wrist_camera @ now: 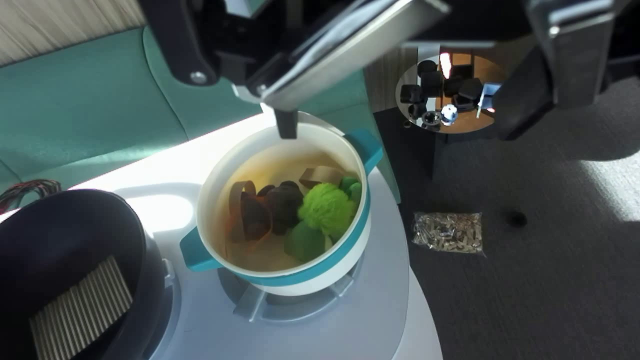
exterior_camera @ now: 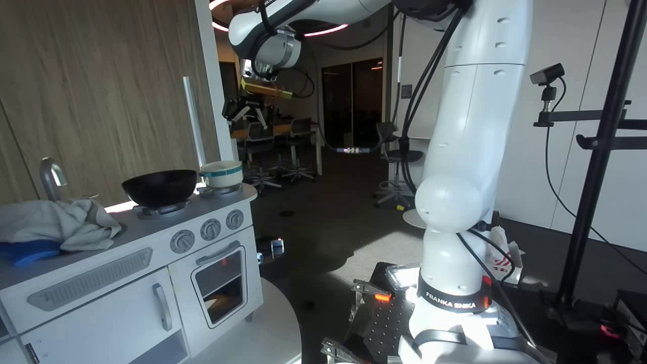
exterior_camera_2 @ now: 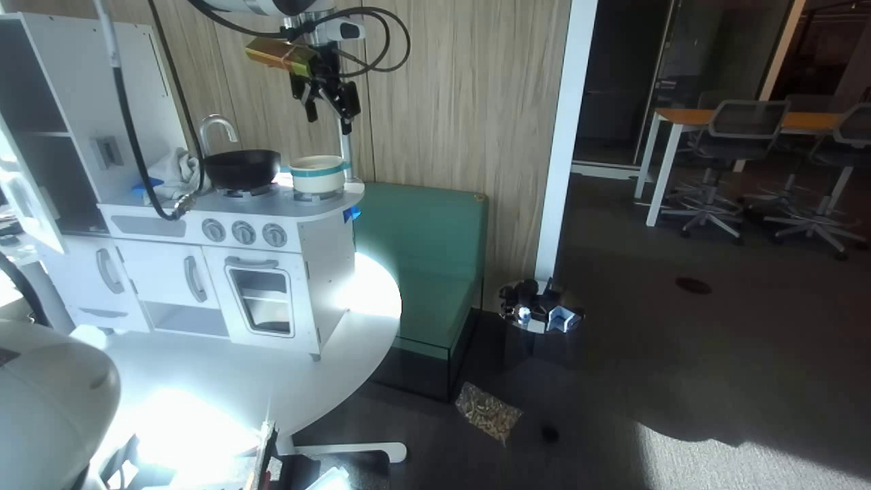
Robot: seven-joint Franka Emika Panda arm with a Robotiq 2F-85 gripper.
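My gripper (exterior_camera_2: 330, 127) hangs above the white pot (exterior_camera_2: 318, 175) with the teal band, its fingers open and empty. In the wrist view the pot's teal side handle (wrist_camera: 200, 250) shows at lower left. Inside the pot lie a fuzzy bright green ball (wrist_camera: 327, 210), a darker green piece (wrist_camera: 304, 242), dark brown pieces (wrist_camera: 284, 204) and an orange-brown item (wrist_camera: 255, 217). The pot rests on the right burner of the toy kitchen's counter (wrist_camera: 375, 288). Left of it a black pan (wrist_camera: 135, 252) holds a ridged, striped piece (wrist_camera: 83, 312).
A faucet (exterior_camera: 52, 176) and a crumpled grey cloth (exterior_camera: 57, 221) over something blue (exterior_camera: 29, 249) occupy the counter's left end. Behind the kitchen are a green bench (exterior_camera_2: 420, 237) and a wooden wall (exterior_camera_2: 465, 98). Air around the gripper is clear.
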